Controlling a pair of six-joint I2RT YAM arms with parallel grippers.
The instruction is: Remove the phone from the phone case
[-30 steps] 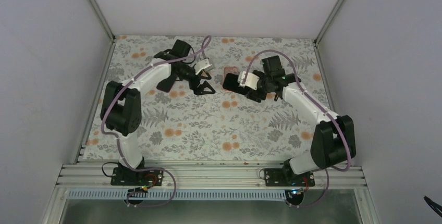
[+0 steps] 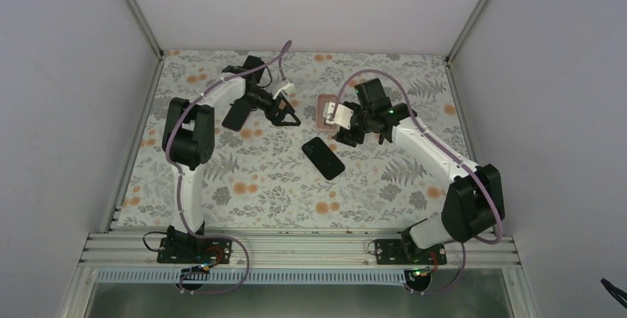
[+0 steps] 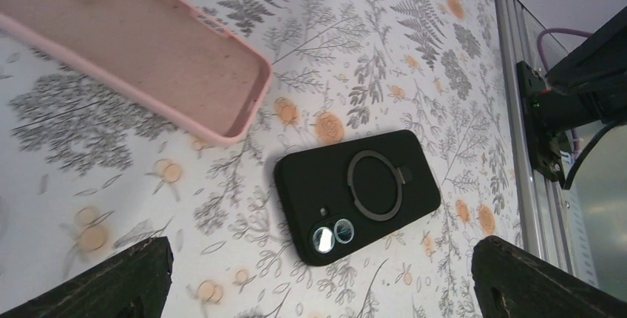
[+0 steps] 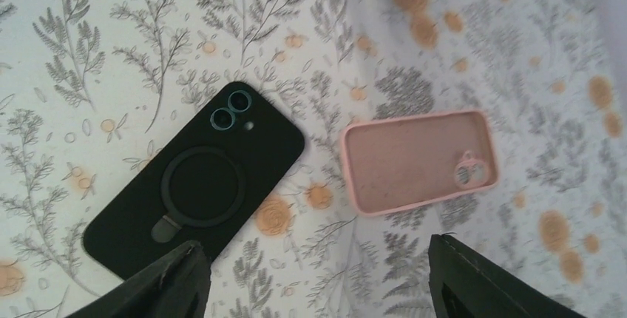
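Note:
The black phone, with a ring and two lenses on its upturned back, lies in front of the pink phone case in the top view. Both show fully apart in the right wrist view, the phone left of the empty-looking case. In the left wrist view the phone is beyond the end of the case, which is cut off by the frame. My right gripper has its fingers apart, nothing between them, above the table. My left gripper is open and empty, left of the case.
Another dark flat object lies under the left arm, partly covered. The patterned table is free in the front middle. Metal rails and pale walls bound it at the sides.
The black phone was at the right gripper, over the pink case; now it lies away from the gripper, closer to the front. The right gripper has opened and moved slightly left.

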